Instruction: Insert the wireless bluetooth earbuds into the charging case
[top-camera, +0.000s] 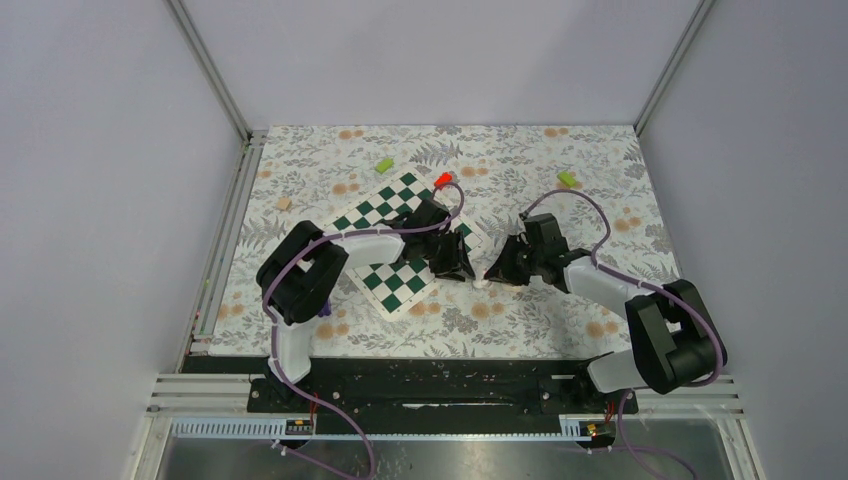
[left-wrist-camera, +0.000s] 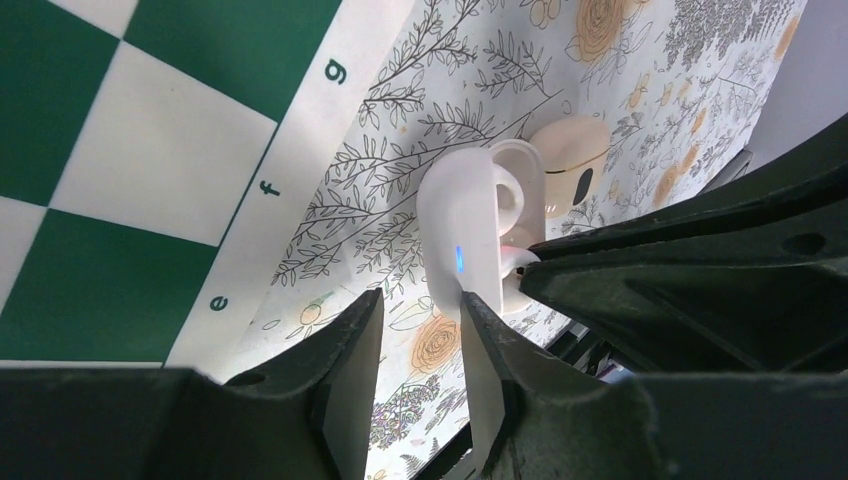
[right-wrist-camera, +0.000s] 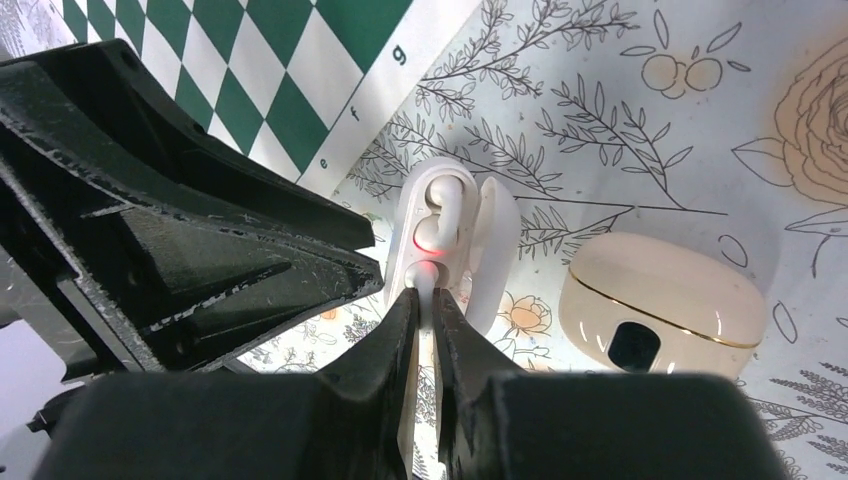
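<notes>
The white charging case (right-wrist-camera: 402, 225) lies on the cloth with its lid (right-wrist-camera: 497, 255) raised. One earbud (right-wrist-camera: 447, 205) sits in its upper slot. My right gripper is shut on the stem of a second earbud (right-wrist-camera: 425, 276), whose head is at the lower slot; whether it is seated I cannot tell. A red glow shows between the two earbuds. My left gripper is part open, its right fingertip close to the case (left-wrist-camera: 450, 230), where a blue light shows; nothing is visible between its fingers.
A closed cream case (right-wrist-camera: 665, 305) with a gold seam lies beside the charging case. A green and white chessboard (top-camera: 383, 285) is under the left arm. Red (top-camera: 444, 180) and green (top-camera: 567, 179) blocks lie farther back.
</notes>
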